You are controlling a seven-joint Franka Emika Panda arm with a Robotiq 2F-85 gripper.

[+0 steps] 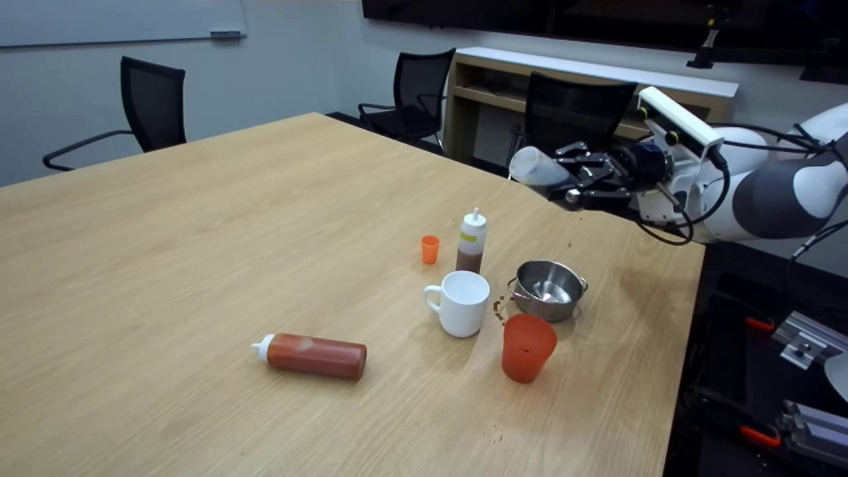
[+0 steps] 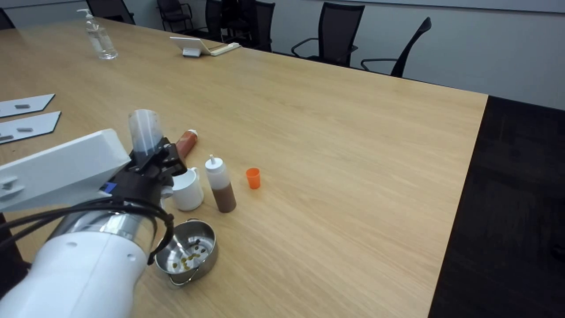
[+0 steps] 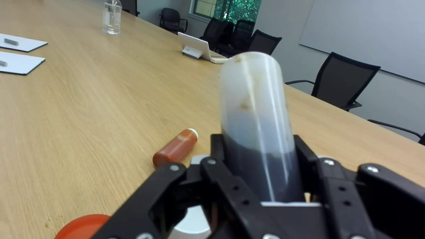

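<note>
A translucent cylindrical container [image 1: 537, 170], cloudy and stained inside, is clasped in my gripper, held in the air above the table. Its narrow contents cannot be made out clearly, though its lower half looks darker in the wrist view. In the first exterior view it points left and slightly upward. Below the arm stands a steel pot [image 2: 189, 249] with several small yellowish and dark bits on its floor. The container and gripper are well above the pot and not touching it.
Near the pot are a white mug [image 1: 461, 303], a red cup [image 1: 528, 347], an upright bottle of brown sauce [image 1: 471, 245] and a small orange cup [image 1: 429, 249]. A red sauce bottle [image 1: 316, 355] lies on its side. Brown spots dot the table beside the pot.
</note>
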